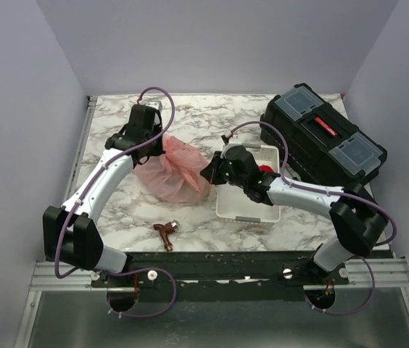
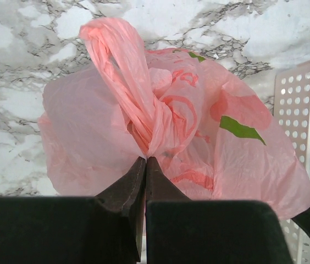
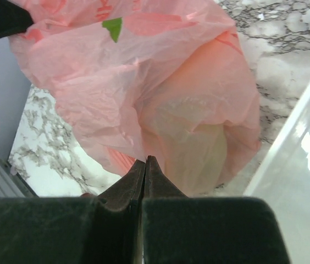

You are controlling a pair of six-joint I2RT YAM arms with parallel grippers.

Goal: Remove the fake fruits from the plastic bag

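Note:
A thin pink plastic bag (image 1: 172, 174) hangs stretched between my two grippers, above the left half of the table. My left gripper is shut on a gathered, twisted part of the bag near its top. On the bag's other side, my right gripper is shut with a pinch of the plastic at its fingertips. Through the film in the right wrist view, a pale yellow-green shape (image 3: 204, 148) and an orange patch show faintly. What fruits lie inside cannot be told clearly.
A white perforated basket (image 1: 248, 210) stands under my right arm, with something red (image 1: 265, 168) in it. In front of the bag lies a brown hammer-shaped object (image 1: 166, 234). A black toolbox (image 1: 324, 134) fills the back right. Marble surface is bare at back centre.

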